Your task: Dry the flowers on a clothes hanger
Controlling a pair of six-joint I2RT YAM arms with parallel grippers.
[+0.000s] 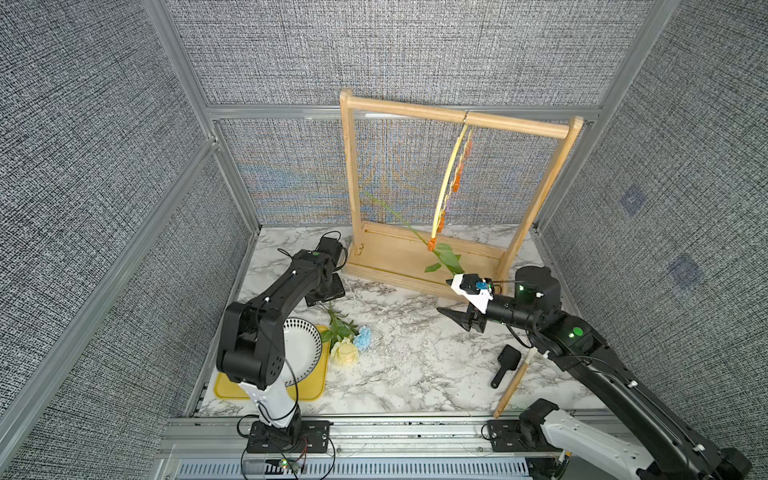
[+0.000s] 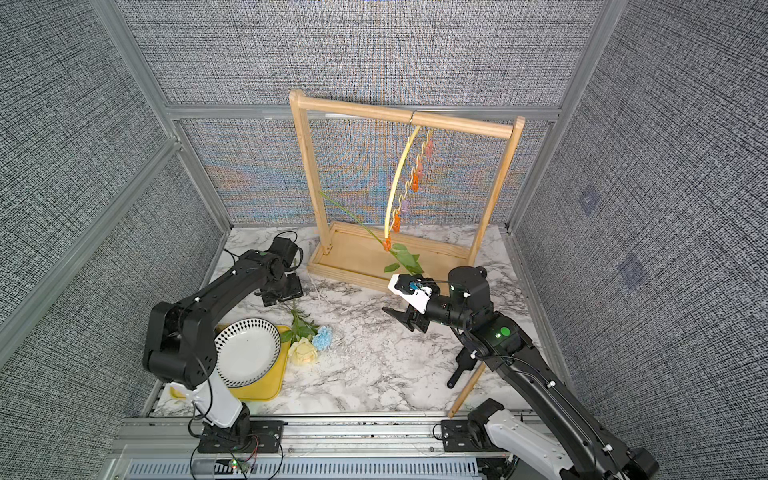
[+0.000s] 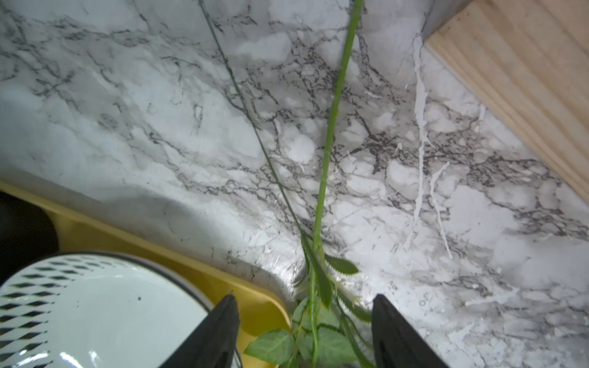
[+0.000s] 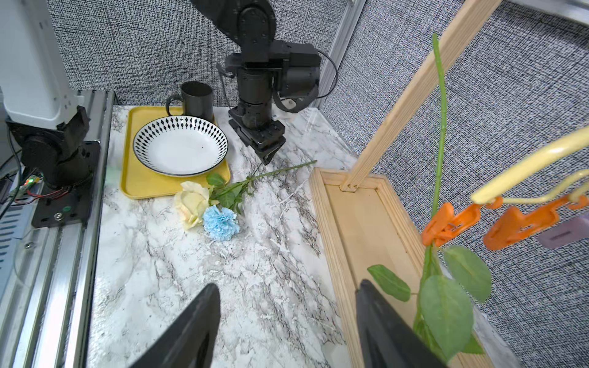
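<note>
The yellow hanger point(image 1: 448, 180) hangs tilted from the wooden rack point(image 1: 416, 109); a long-stemmed flower with leaves point(image 4: 446, 311) dangles at its lower orange clip point(image 4: 451, 224). A cream flower and a blue flower lie beside the tray, their stems crossing the marble in the left wrist view. My left gripper points down over the stems and leaves, fingers apart, nothing visibly gripped. My right gripper is open in front of the rack, below and apart from the clip, with nothing between its fingers.
A yellow tray point(image 2: 272, 382) with a white patterned plate point(image 2: 246, 352) and dark mug point(image 4: 196, 98) is at the left. A black utensil point(image 1: 508, 360) and wooden spatula point(image 1: 512, 388) lie front right. The middle front of the table is clear.
</note>
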